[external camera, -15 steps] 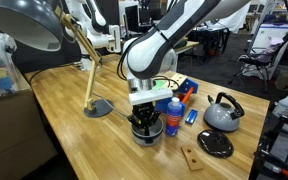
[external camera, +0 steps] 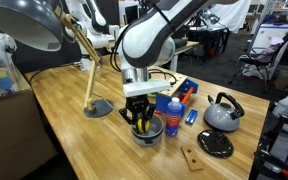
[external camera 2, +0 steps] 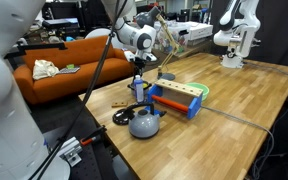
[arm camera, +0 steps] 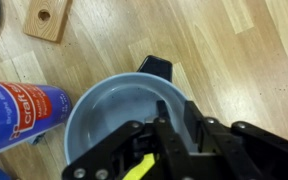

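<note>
A grey pot [external camera: 148,130] with a black handle stands on the wooden table, beside a blue bottle [external camera: 173,117]. My gripper [external camera: 141,121] points down at the pot's opening, with something yellow [external camera: 141,127] showing at its fingers. From the wrist view, the pot [arm camera: 81,125] is directly beneath the gripper, and the yellow thing [arm camera: 139,168] shows beside the dark finger parts, mostly hidden by them. Whether the fingers bear on it is not clear.
A kettle [external camera: 223,112], a black round plate [external camera: 215,144] and a wooden piece [external camera: 191,157] lie to the right. Behind the bottle is a blue and red box [external camera 2: 174,102]. The table's left side is clear except for a lamp.
The gripper has risen a little from deeper in the pot. A yellow thing now shows at its fingers, where earlier only dark parts were visible. The pot has stayed in place.
</note>
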